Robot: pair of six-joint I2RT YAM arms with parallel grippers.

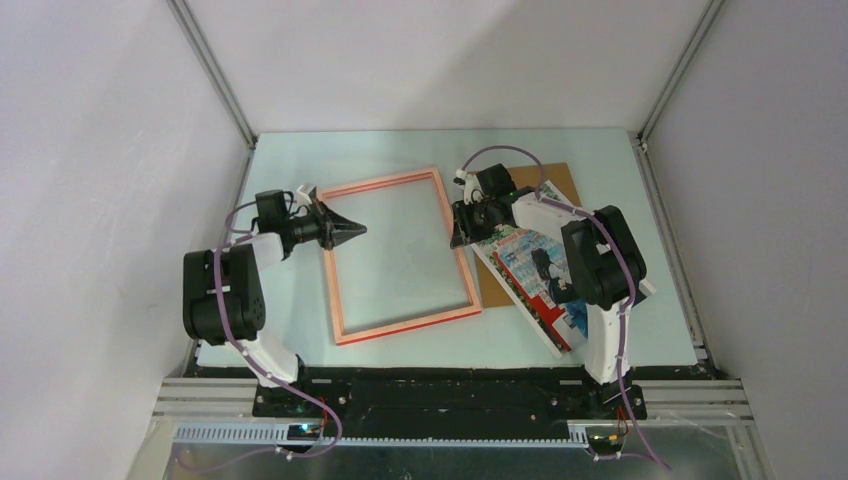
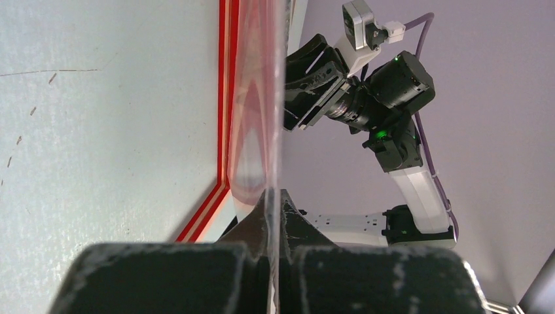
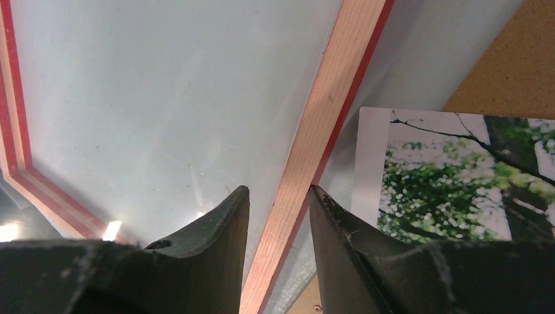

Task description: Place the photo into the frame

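Observation:
An empty wooden frame with red edging [image 1: 400,324] lies in the middle of the table, the bare pale tabletop showing inside. My left gripper [image 1: 357,228] is over its left part, shut; in the left wrist view a clear sheet edge appears at the fingertips, though whether it is between them I cannot tell. My right gripper [image 1: 457,238] is at the frame's right bar [image 3: 313,137], fingers apart on either side of it, part open. Photos [image 3: 451,176] lie right of the frame, partly hidden under the right arm in the top view.
A brown board [image 1: 495,296] lies beneath the photos. The pale table [image 1: 330,150] is clear behind and in front of the frame. White walls stand at the back and both sides.

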